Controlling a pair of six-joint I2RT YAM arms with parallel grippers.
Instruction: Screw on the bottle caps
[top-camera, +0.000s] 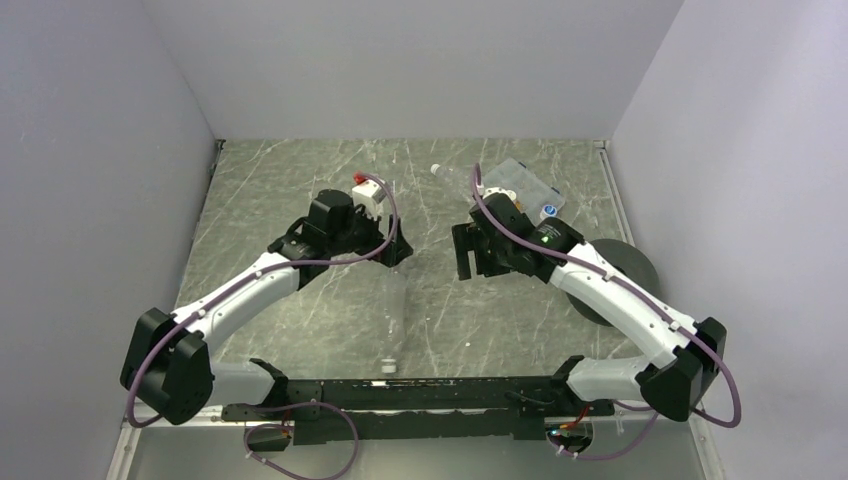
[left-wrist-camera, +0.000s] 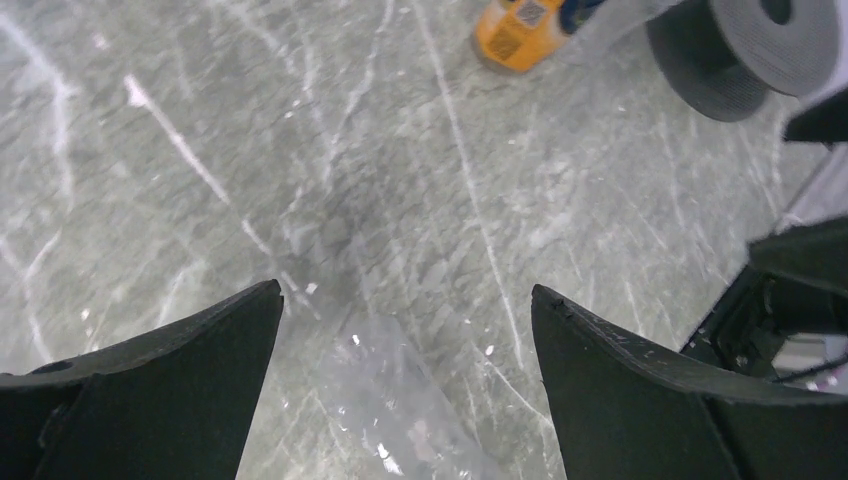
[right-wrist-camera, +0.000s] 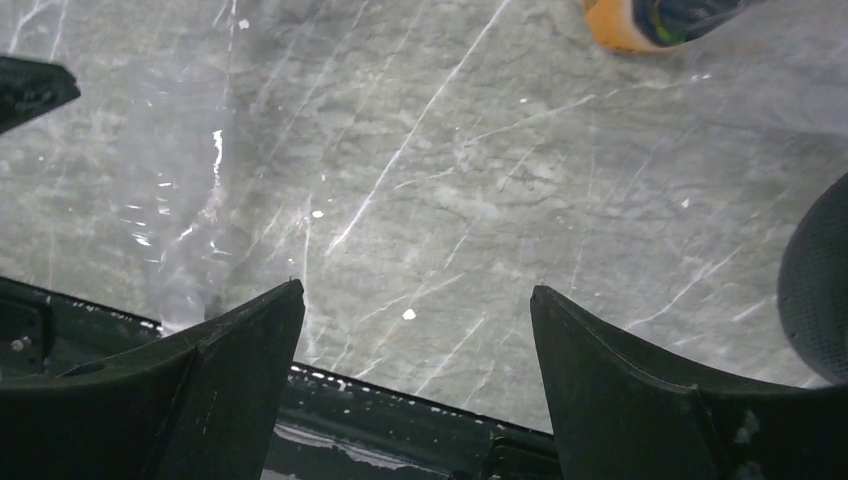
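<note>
A clear plastic bottle lies on the table with its narrow pale end towards the front edge; whether that end bears a cap, I cannot tell. In the left wrist view, the bottle's wide end shows between the fingers without being gripped. My left gripper stands open by this wide end. To the right, my right gripper is open and empty over bare table; the same bottle lies left of it in the right wrist view. A blue-and-white round thing shows by the right arm.
At the back lie another clear bottle and a translucent tray, partly hidden by the right arm. An orange container and a dark round object are on the right. A red object sits behind the left gripper. The front middle is mostly clear.
</note>
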